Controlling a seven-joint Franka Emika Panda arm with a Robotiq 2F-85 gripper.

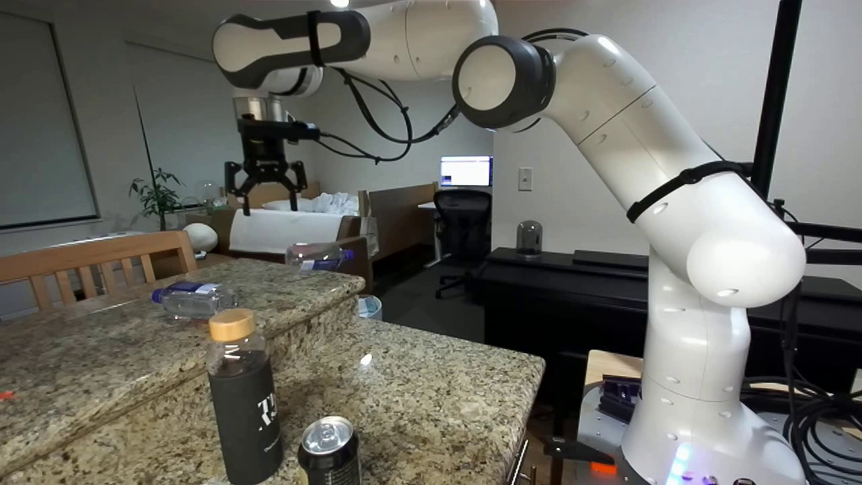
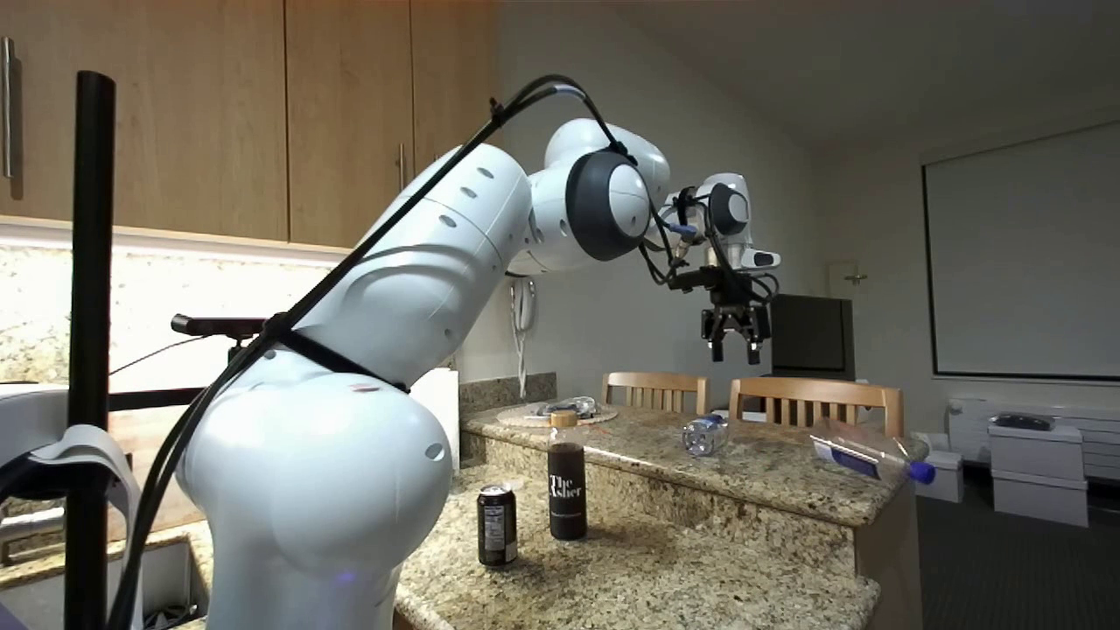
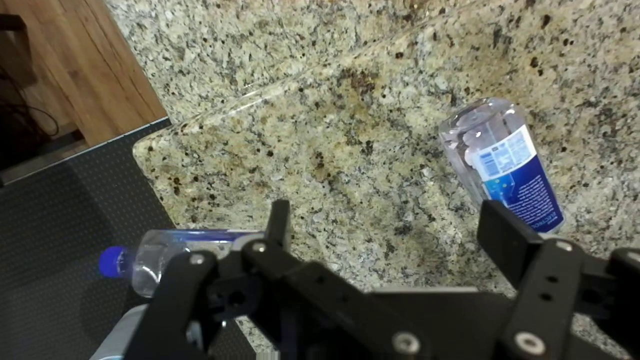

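My gripper [image 1: 270, 206] hangs above the raised granite counter, its fingers wide apart with nothing between them. A clear plastic bottle with a blue cap [image 1: 316, 256] is falling off the counter's end. Its capped end sticks out past the edge in exterior view 2 [image 2: 866, 451]. In the wrist view, that bottle [image 3: 157, 259] is partly hidden behind the left finger [image 3: 277, 222]. A second clear bottle with a blue label [image 3: 501, 159] lies on the counter, near the right finger in that view and well below the gripper.
On the lower counter stand a dark bottle with a wooden cap [image 2: 567, 493] and a black can [image 2: 496, 525]. Wooden chairs [image 2: 819, 397] line the far side. Bare granite [image 3: 360, 168] lies between the two clear bottles; beyond the counter's end is open floor.
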